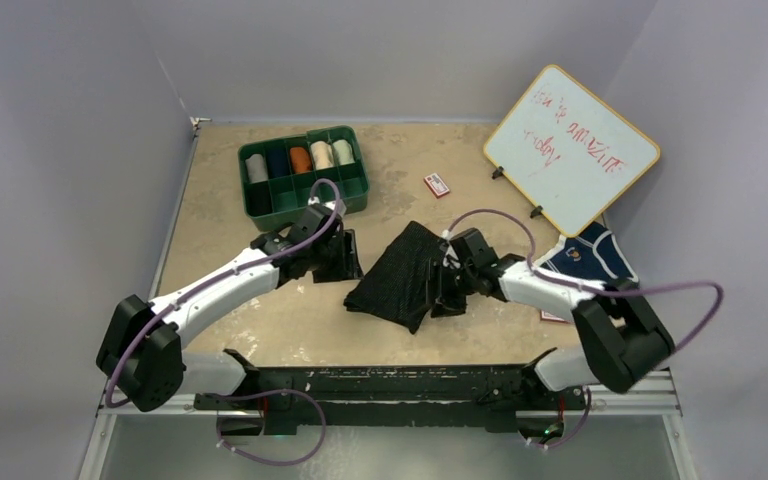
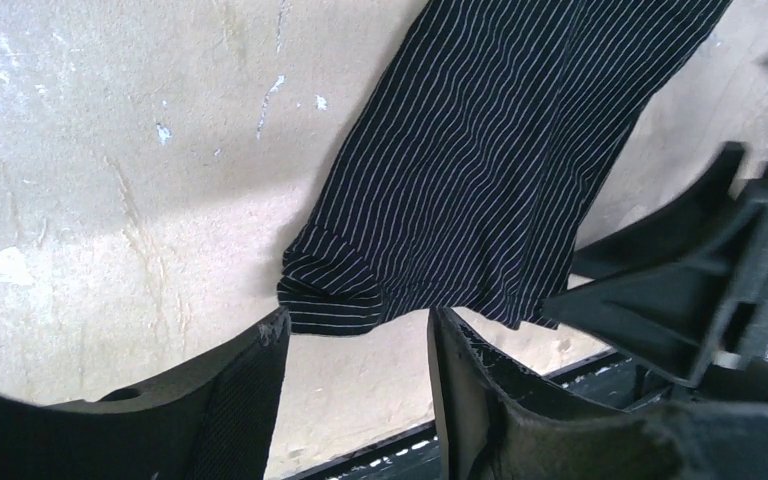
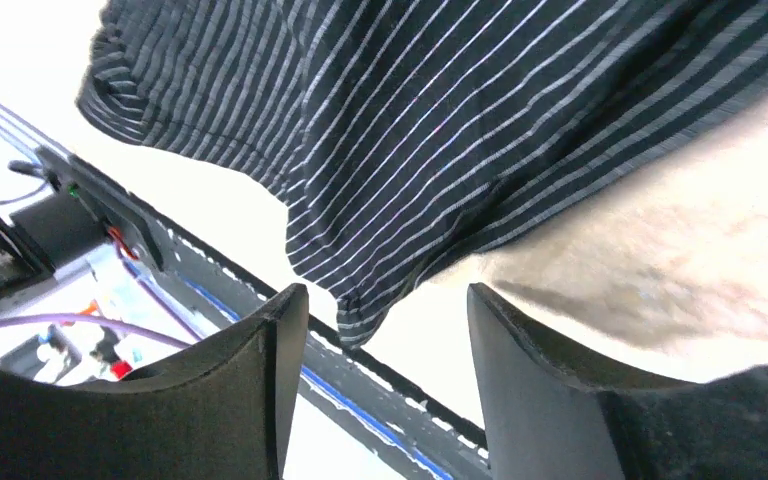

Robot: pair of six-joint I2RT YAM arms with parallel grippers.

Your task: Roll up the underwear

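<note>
The black underwear (image 1: 397,275) with thin pale stripes lies somewhat rumpled, slanting in the middle of the table. Its near left corner (image 2: 330,300) is turned over in the left wrist view. My left gripper (image 1: 352,262) is open above the table at the underwear's left edge, nothing between its fingers. At the near right side, my right gripper (image 1: 437,298) has its fingers apart. In the right wrist view, a narrow underwear corner (image 3: 362,318) shows between the fingertips, with a gap to each finger. Part of the right edge is hidden from above by the right gripper.
A green divided box (image 1: 303,192) with several rolled cloths stands at the back left. The whiteboard (image 1: 572,150), a small red-and-white box (image 1: 437,185) and dark blue folded garments (image 1: 590,255) are behind and right. Bare table lies at front left.
</note>
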